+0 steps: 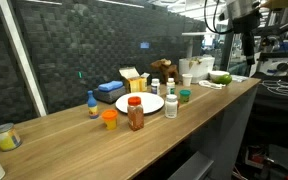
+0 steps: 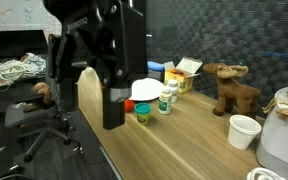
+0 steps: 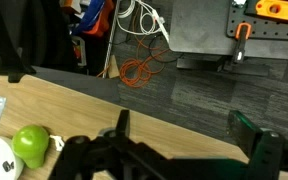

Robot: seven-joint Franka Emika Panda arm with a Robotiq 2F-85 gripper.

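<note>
My gripper stands open in the wrist view, its two dark fingers wide apart with nothing between them. Below it are the wooden table's edge and the dark floor. In exterior view 1 the gripper hangs at the upper right, by the table's far end. On the table [image 1: 69, 150] stand a white plate [image 1: 149, 98], a jar with a red lid [image 1: 135, 115], an orange cup [image 1: 110, 118], a white bottle [image 1: 171, 107] and a blue bottle [image 1: 92, 104]. A small green jar [image 2: 143, 113] shows in exterior view 2.
A cardboard box [image 1: 134, 80], a brown stuffed animal [image 2: 233, 88] and a white cup [image 2: 243, 131] stand along the back. A green round object [image 3: 30, 145] lies at the wrist view's lower left. Cables [image 3: 139, 70] lie on the floor. The table's front stretch is clear.
</note>
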